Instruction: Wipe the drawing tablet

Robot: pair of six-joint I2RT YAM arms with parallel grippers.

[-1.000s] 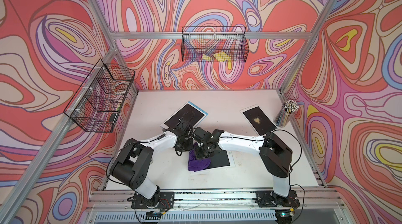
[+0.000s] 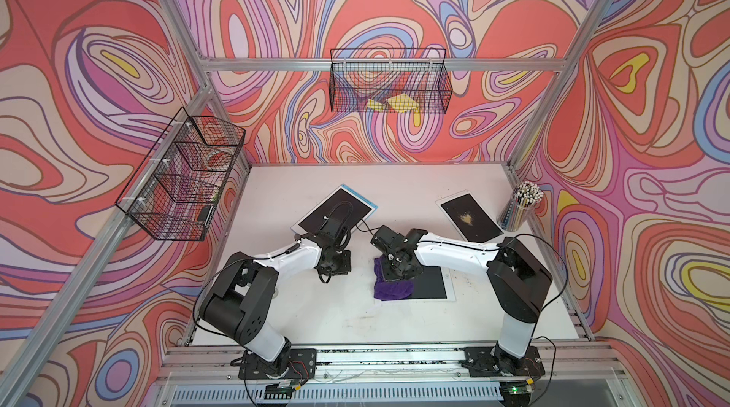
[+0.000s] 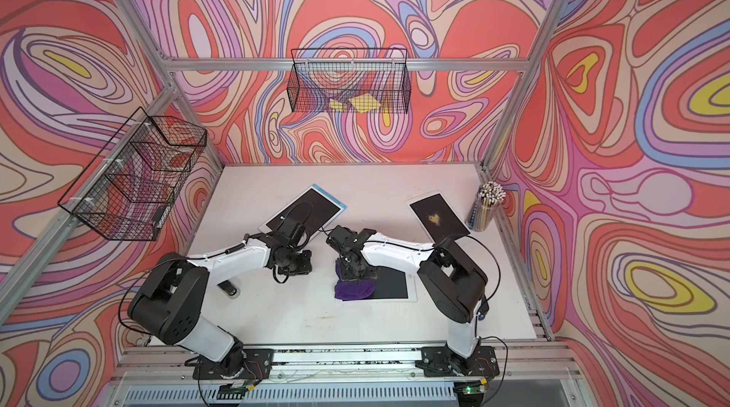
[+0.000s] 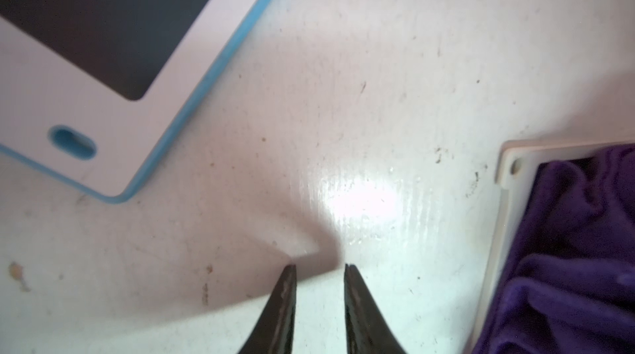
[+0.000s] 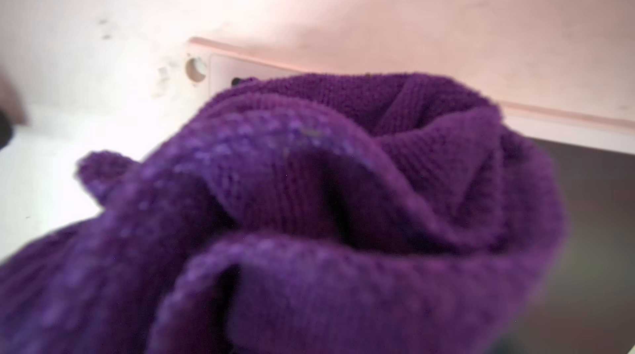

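A drawing tablet with a dark screen and white frame (image 2: 433,283) lies front centre, its left part covered by a bunched purple cloth (image 5: 317,195). My right gripper (image 2: 391,270) is shut on the cloth over the tablet; its fingertips are hidden by the cloth in the right wrist view. My left gripper stands open above bare table left of that tablet, nothing between its fingers. A blue-edged tablet (image 4: 112,23) lies behind it.
Another tablet (image 2: 456,209) with a gold mark lies back right, beside a holder of pens (image 2: 515,213). Wire baskets (image 2: 178,186) hang left and at the back. The front table (image 2: 349,323) is mostly clear.
My right gripper, the cloth and the front tablet have moved right and slightly back, away from my left gripper, which has stayed in about the same place.
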